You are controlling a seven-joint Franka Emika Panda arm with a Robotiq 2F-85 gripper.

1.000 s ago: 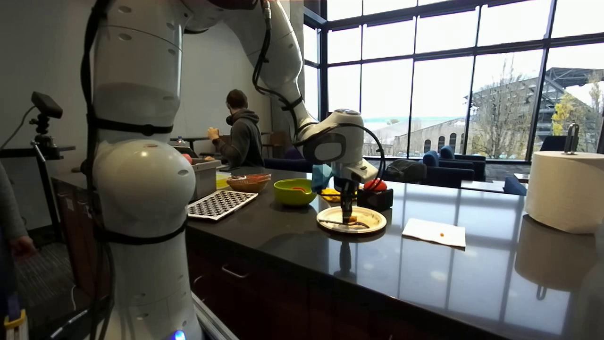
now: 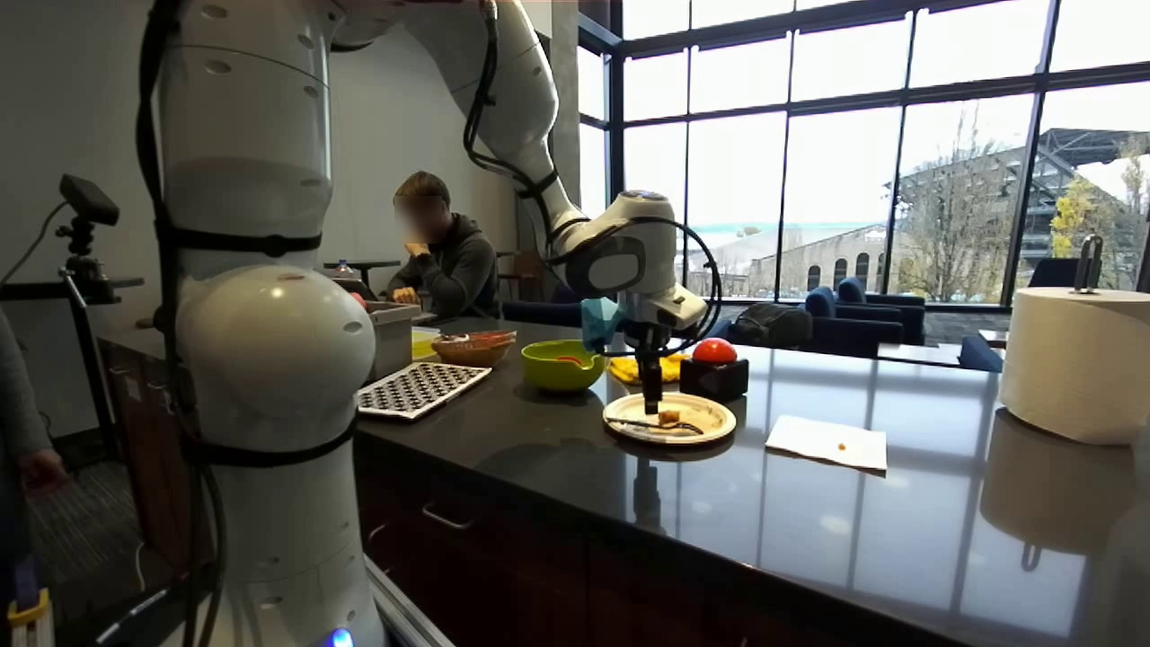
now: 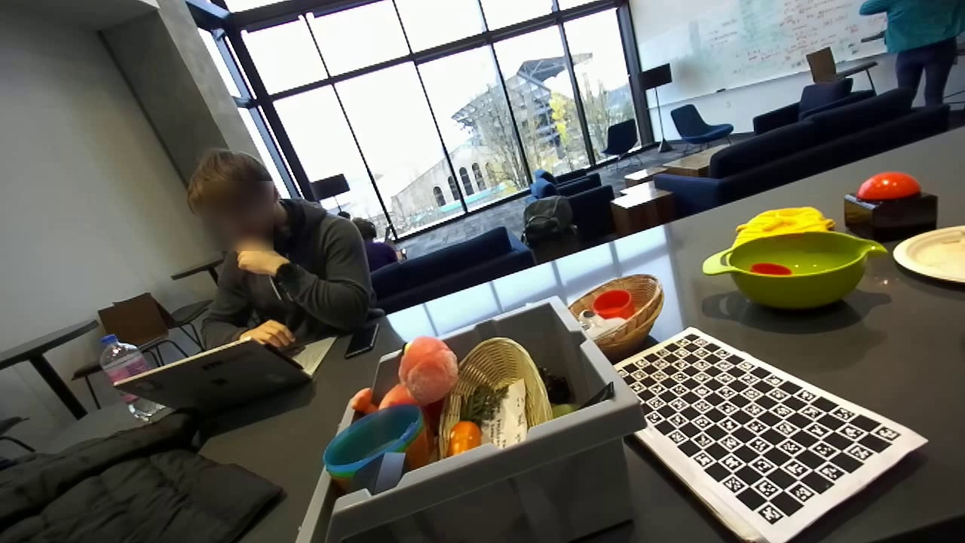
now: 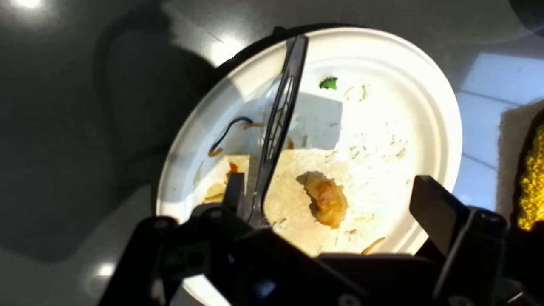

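Note:
Over the white plate [image 2: 716, 430] my gripper [image 2: 651, 410] points straight down. In the wrist view the fingers of the gripper stand wide apart, with nothing held. Below and between the fingers lies a browned food piece [image 4: 327, 202] on the plate [image 4: 438, 127]. A dark plastic fork [image 4: 280, 120] rests across the plate, its lower end partly hidden behind the left finger. A green scrap [image 4: 329, 82] and several small crumbs are scattered over the plate. The second exterior view shows only the edge of the plate [image 3: 941, 253], without the gripper.
Close to the plate stand a red button on a black box [image 2: 713, 377], a green bowl [image 2: 561, 370] and a yellow cloth [image 2: 636, 370]. A napkin with a crumb [image 2: 825, 442] and a paper towel roll [image 2: 1075, 367] are to the right. A grey bin [image 3: 552, 470] holds several objects.
My gripper has risen and shifted slightly left above the plate. The food and the plate look unmoved. The seated person has turned around.

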